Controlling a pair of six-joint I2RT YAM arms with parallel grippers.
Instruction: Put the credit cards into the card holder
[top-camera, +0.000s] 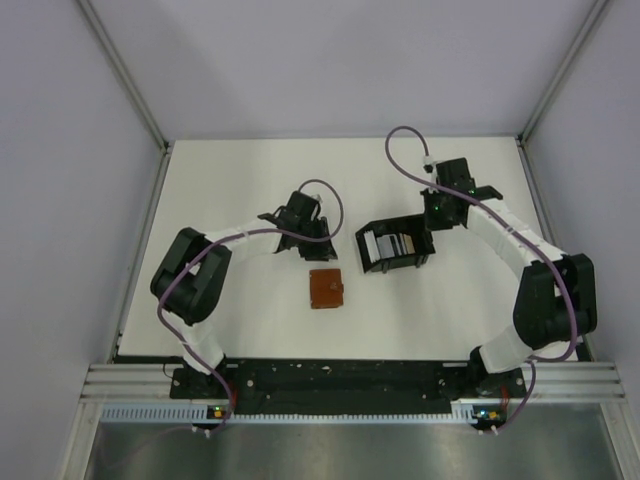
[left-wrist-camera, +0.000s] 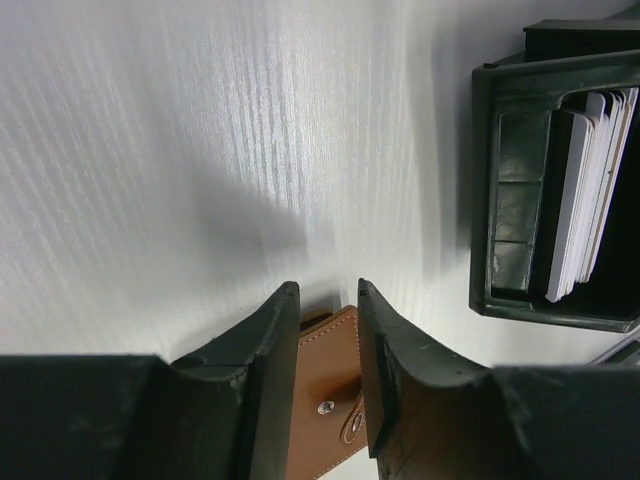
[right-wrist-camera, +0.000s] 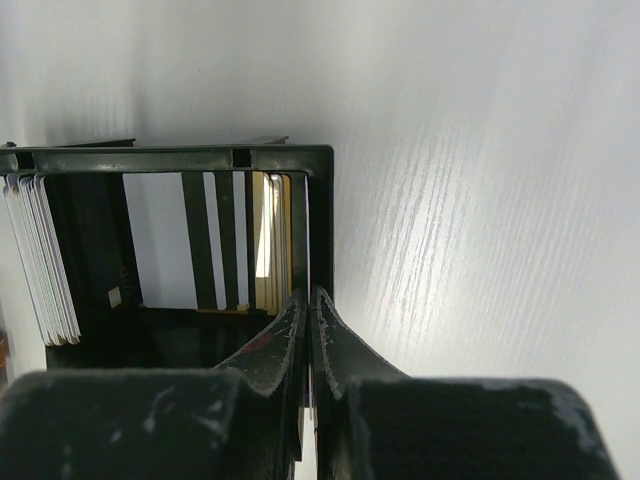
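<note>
The brown leather card holder (top-camera: 326, 288) lies flat on the table just in front of my left gripper (top-camera: 326, 254). In the left wrist view the holder (left-wrist-camera: 330, 385) shows low in the gap between my left gripper's parted fingers, and nothing is held there. White-edged cards (left-wrist-camera: 592, 190) stand at one end of the black box (top-camera: 397, 263). More cards (right-wrist-camera: 270, 240), tan and pale, stand near its other end. My right gripper is closed at that end, its tips pinching a thin card seen edge-on. The tips partly hide the wall.
A bare strip of white table (top-camera: 350, 300) separates the holder from the box. The table is clear at the left, behind the arms and at the front right. Looped cables run above both arms.
</note>
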